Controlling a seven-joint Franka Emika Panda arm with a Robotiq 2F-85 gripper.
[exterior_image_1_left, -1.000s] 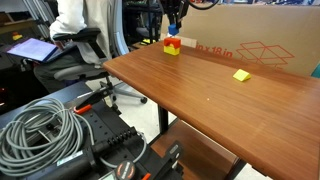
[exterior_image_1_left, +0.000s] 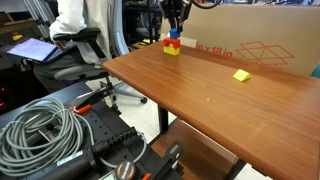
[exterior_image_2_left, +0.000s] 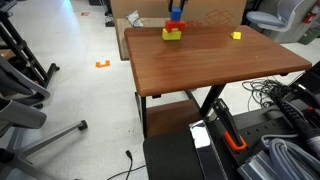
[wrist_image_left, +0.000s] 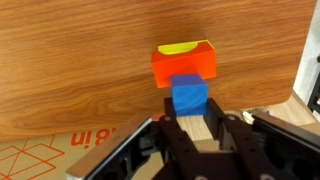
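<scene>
At the table's far end in exterior view 1, a red block (exterior_image_1_left: 172, 43) rests on a yellow block (exterior_image_1_left: 171, 51). A blue block (exterior_image_1_left: 174, 35) is right above the red one and looks to be touching it. My gripper (exterior_image_1_left: 177, 25) reaches down from above, shut on the blue block. In exterior view 2 the same order shows: blue block (exterior_image_2_left: 175, 14), red block (exterior_image_2_left: 175, 26), yellow block (exterior_image_2_left: 172, 35). From the wrist, the blue block (wrist_image_left: 189, 95) sits between the fingertips and covers part of the red block (wrist_image_left: 203, 62); a strip of yellow (wrist_image_left: 178, 48) shows beyond.
A second yellow block (exterior_image_1_left: 241, 75) lies alone on the wooden table (exterior_image_1_left: 200, 90). Between it and the stack the tabletop is bare. The stack stands close to the table's edge, with a cardboard panel (exterior_image_1_left: 270, 40) behind the table.
Over the last second my gripper has come down with the blue block, closing the gap above the red block. The red and yellow blocks have stayed in place.
</scene>
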